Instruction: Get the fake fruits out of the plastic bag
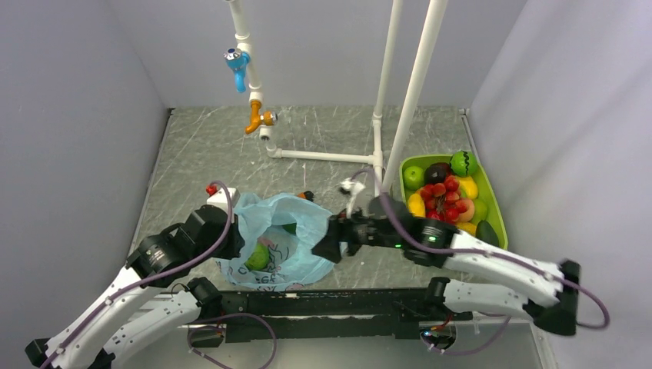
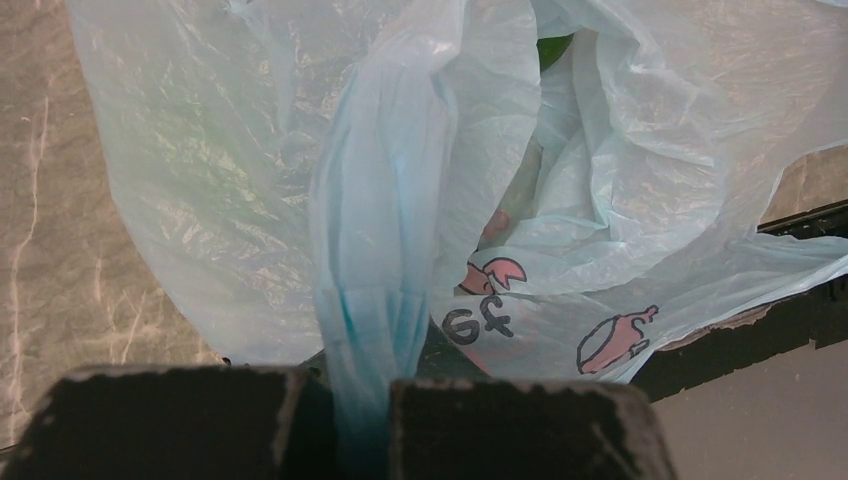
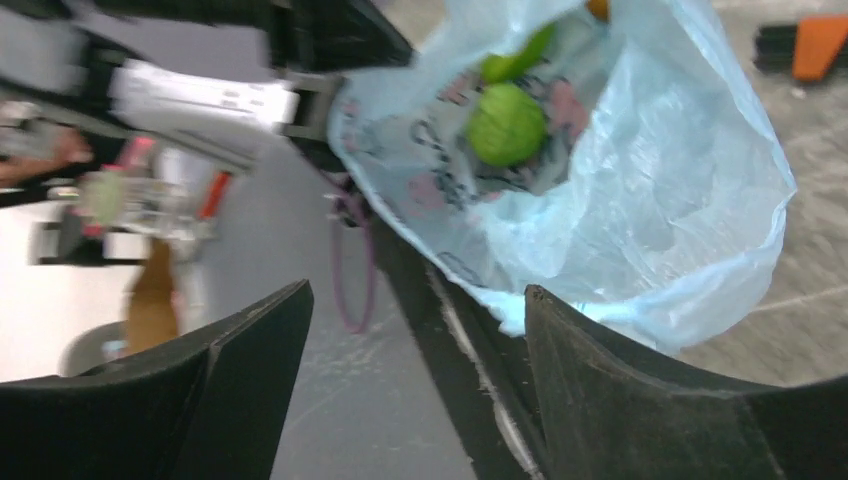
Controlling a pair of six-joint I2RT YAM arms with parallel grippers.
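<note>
A pale blue plastic bag (image 1: pixel 307 223) lies on the counter with its mouth spread. Inside it rests a round green fruit (image 3: pixel 507 124), and a longer green one (image 3: pixel 517 62) lies beyond that. My left gripper is shut on a gathered fold of the bag at its left side. Over the bag's right edge hangs my right gripper, its fingers apart and nothing between them; in the top view its arm is blurred. A green basket (image 1: pixel 498 223) at the right holds several fake fruits, among them a watermelon (image 1: pixel 464 164).
White pipes (image 1: pixel 327 156) stand behind the bag, one slanting down near the basket. An orange and black object (image 1: pixel 305 195) lies at the bag's back edge. Bare counter (image 1: pixel 200 138) stretches across the back left.
</note>
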